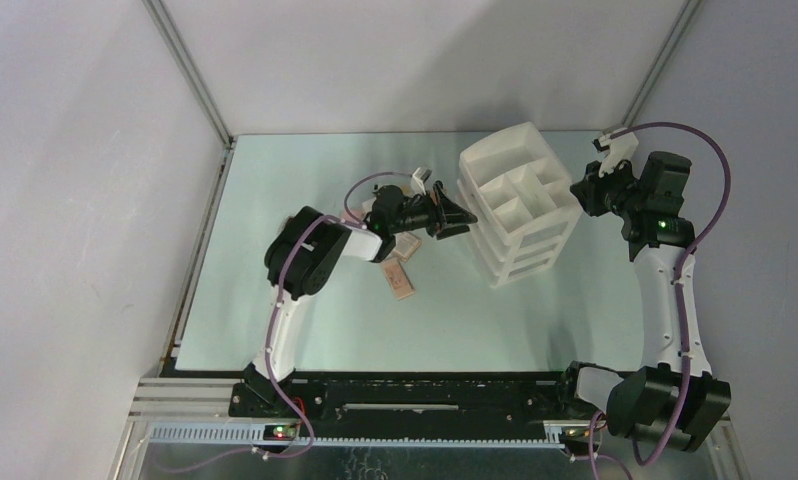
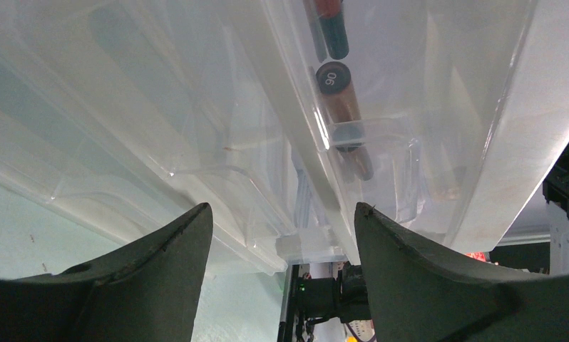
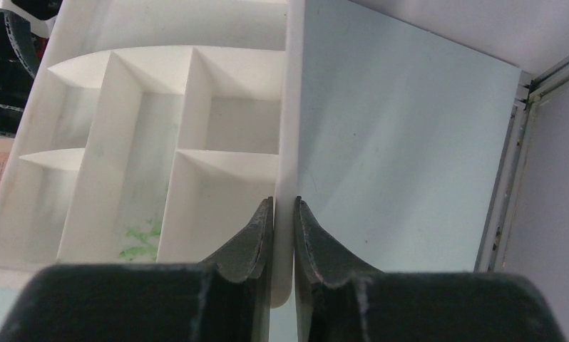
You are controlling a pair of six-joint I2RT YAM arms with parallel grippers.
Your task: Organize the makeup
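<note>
A white tiered organizer with a compartmented top stands right of centre. My right gripper is shut on its right rim, at the upper right in the top view. My left gripper is at the organizer's left side, part open against the clear drawers, one of which holds brown pencil-like items. I cannot tell if anything is between its fingers. In the top view, flat makeup pieces lie on the table beneath and beside my left arm, partly hidden.
The table is mostly clear at the left and along the front. Walls enclose it at the back and both sides, with the organizer near the back edge.
</note>
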